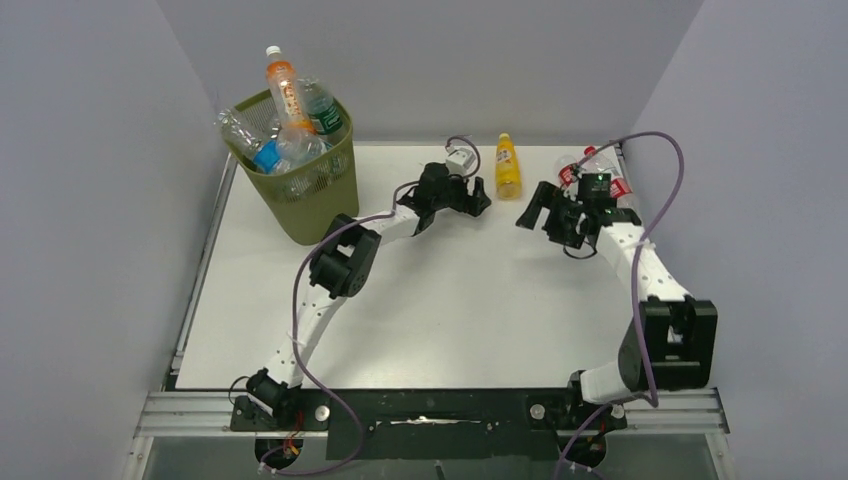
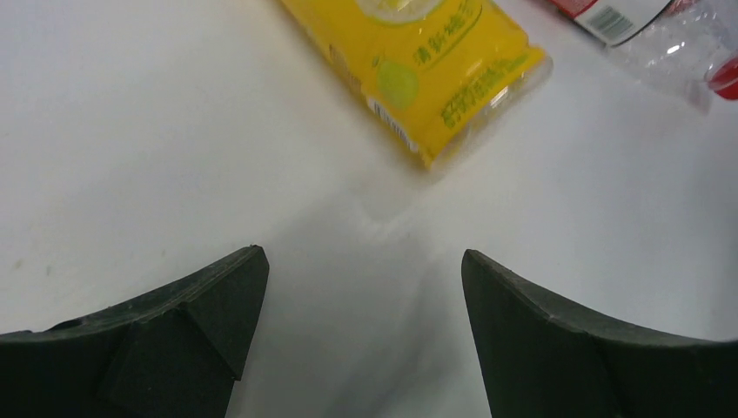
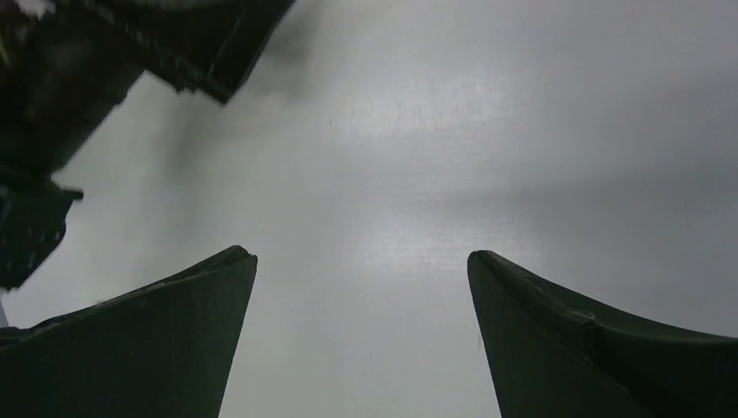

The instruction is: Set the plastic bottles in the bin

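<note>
A yellow bottle lies at the back of the table; in the left wrist view its label is ahead of my open left gripper, which holds nothing. Two clear bottles with red labels lie at the back right, partly hidden by the right arm. My right gripper stands open to their left and front, with bare table between its fingers in the right wrist view. The green bin at the back left holds several plastic bottles, piled above its rim.
The front and middle of the white table are clear. Grey walls bound it at the back and both sides. In the right wrist view, a dark arm part fills the upper left.
</note>
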